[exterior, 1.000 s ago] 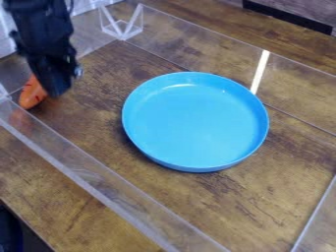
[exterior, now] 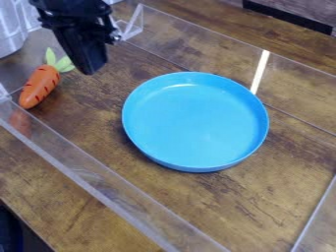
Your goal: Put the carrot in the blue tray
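Observation:
An orange toy carrot (exterior: 39,88) with green leaves (exterior: 58,61) lies on the wooden table at the left, beside the clear side wall. Up and to the right of it in the picture is my dark gripper (exterior: 84,61), apart from the carrot's orange body. Its fingertips are blurred against the dark arm, so I cannot make out the gap between them. The round blue tray (exterior: 195,120) sits empty near the middle of the table.
A clear plastic wall (exterior: 98,182) runs along the left and front side. Something white (exterior: 16,25) stands in the top left corner. Bare wood (exterior: 132,74) separates the carrot from the tray.
My gripper has risen and shifted right, leaving the carrot and its leaves more exposed. The carrot and tray stay in about the same places.

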